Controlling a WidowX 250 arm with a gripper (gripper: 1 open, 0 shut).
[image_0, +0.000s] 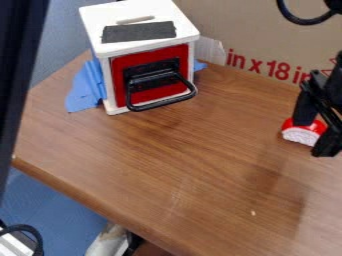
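A white and red toy oven (143, 62) with a dark handle across its front stands at the back left of the wooden table. A red object with a white face (301, 128) lies at the right. The black gripper (309, 128) is at the right edge, over that red object and hiding part of it, partly out of frame. Whether its fingers hold the object cannot be told.
A blue cloth (83, 91) lies left of the oven. A cardboard box (263, 62) stands behind. The middle and front of the table (154, 180) are clear.
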